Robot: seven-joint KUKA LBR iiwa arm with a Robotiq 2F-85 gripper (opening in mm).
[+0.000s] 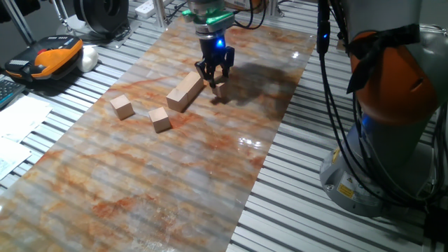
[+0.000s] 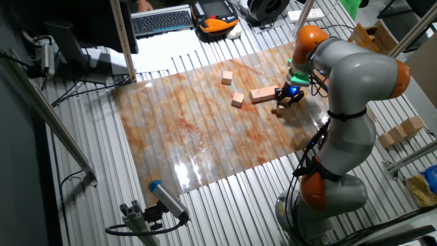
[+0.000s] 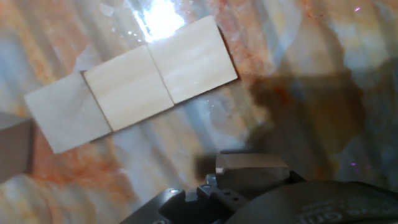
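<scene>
A small wooden block (image 1: 220,90) hangs at the fingertips of my gripper (image 1: 218,80), which appears shut on it. In the wrist view, the block (image 3: 252,161) shows at the bottom, partly covered by the dark fingers (image 3: 231,198). Right beside it on the marbled sheet is a row of wooden blocks (image 1: 185,92). From above, this row (image 3: 129,93) reads as three cubes touching end to end. Apart from the row lie two single cubes, one nearer (image 1: 159,120) and one farther left (image 1: 122,107).
The marbled sheet (image 1: 154,189) is bare across its near part. An orange device (image 1: 49,59) and a keyboard (image 2: 161,22) sit beyond its far edge. Extra wooden blocks (image 2: 401,132) stand on the slatted table behind the arm.
</scene>
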